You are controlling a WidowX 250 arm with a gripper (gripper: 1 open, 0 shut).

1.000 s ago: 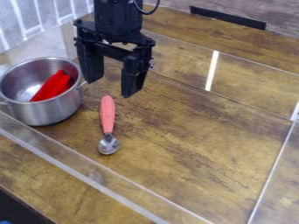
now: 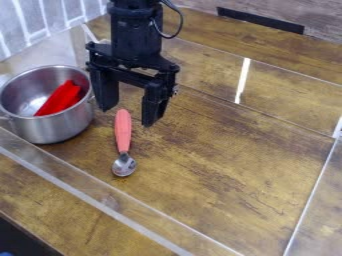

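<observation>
My black gripper (image 2: 131, 100) hangs in the upper middle of the view, its two dark fingers spread apart with nothing seen between them. Below it a spoon (image 2: 123, 133) with a red handle and metal bowl lies on the wooden table (image 2: 234, 170). To the left, a steel bowl (image 2: 42, 127) holds a red object (image 2: 58, 98), next to my gripper's left side.
The right and lower middle of the table are mostly clear wood. Pale strips cross the table at the right and lower left. A dark bar lies at the back right edge.
The arm and gripper have shifted slightly, with the fingers a little differently angled. The spoon and bowl have not moved.
</observation>
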